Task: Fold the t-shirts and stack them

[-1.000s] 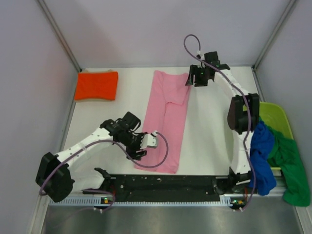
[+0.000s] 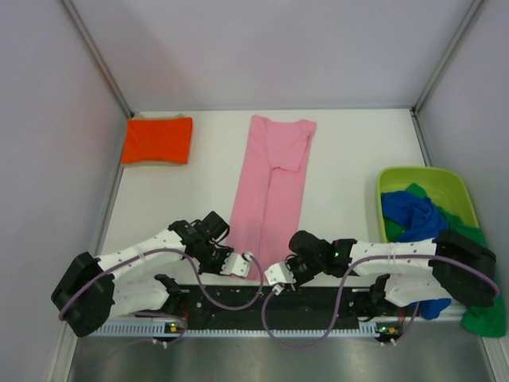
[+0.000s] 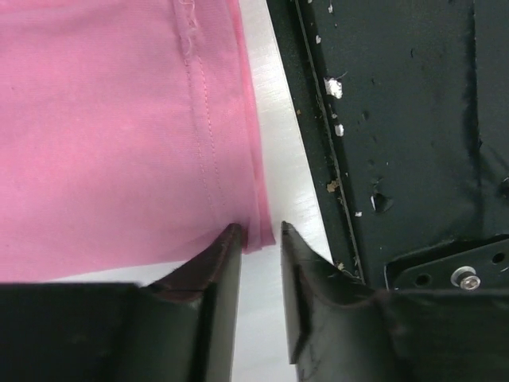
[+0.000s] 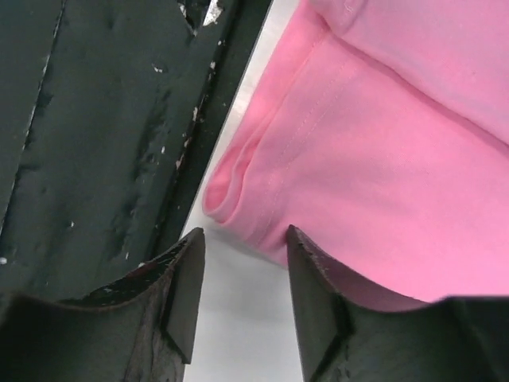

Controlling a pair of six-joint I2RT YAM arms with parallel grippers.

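A pink t-shirt (image 2: 270, 191) lies lengthwise on the white table, its sides folded inward. Its near end is at the front edge. My left gripper (image 2: 226, 270) is low at its near-left corner; in the left wrist view the open fingertips (image 3: 237, 239) sit at the hem's corner. My right gripper (image 2: 283, 282) is low at the near-right corner; in the right wrist view its open fingers (image 4: 183, 263) straddle the edge of the rumpled hem corner (image 4: 238, 199).
A folded orange shirt (image 2: 157, 141) lies at the back left. A green bin (image 2: 392, 179) with blue and green shirts, some hanging out, stands at the right. The dark table front edge runs beside both grippers.
My right arm has swung from the back of the table down to the pink shirt's near-right corner. My left gripper has moved slightly toward the near edge.
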